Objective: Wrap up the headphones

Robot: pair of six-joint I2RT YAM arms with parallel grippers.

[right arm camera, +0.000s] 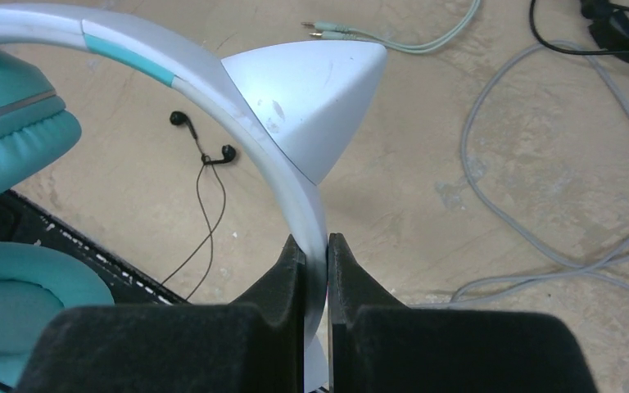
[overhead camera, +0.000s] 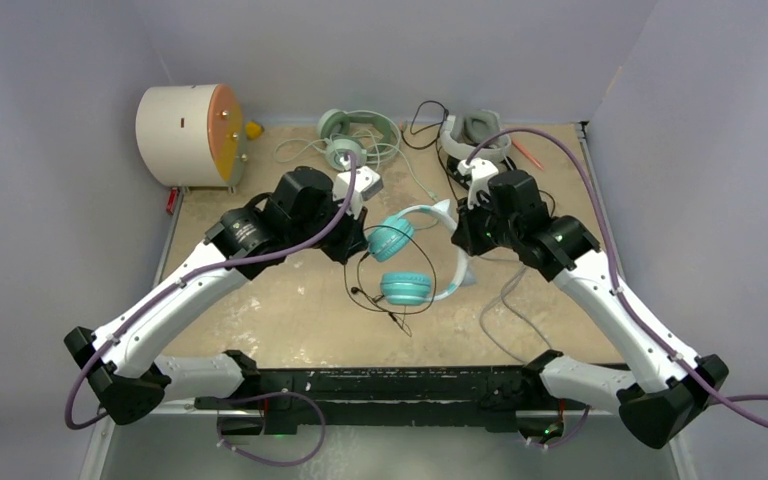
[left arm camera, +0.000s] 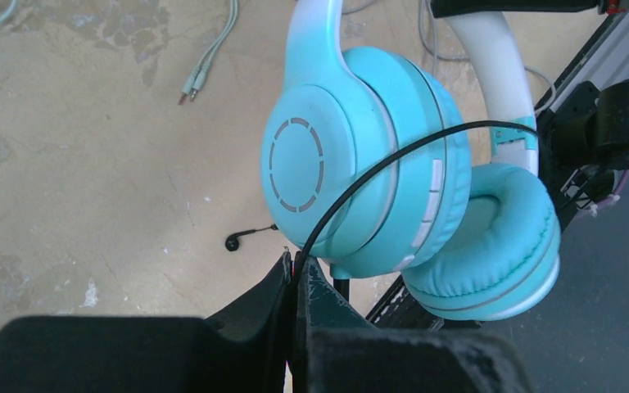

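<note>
Turquoise headphones with a white, cat-eared headband (overhead camera: pixel 464 262) are held up by my right gripper, which is shut on that headband. Their ear cups (left arm camera: pixel 309 155) hang to the left of it, one cup (overhead camera: pixel 406 288) nearer the front. A thin black cable (left arm camera: pixel 393 154) arches across the cups. Its end runs between the fingertips of my left gripper, shut on it just below the nearer cup in the left wrist view. Black earbuds (right arm camera: pixel 228 153) dangle or lie on the front-left side; their height is hard to tell.
At the back are mint headphones (overhead camera: pixel 344 152) with a cord and grey-white headphones (overhead camera: pixel 480 130). A grey cable (right arm camera: pixel 491 213) lies loose on the right. A white drum (overhead camera: pixel 176 135) stands at the back left. The left front of the board (overhead camera: pixel 260 320) is clear.
</note>
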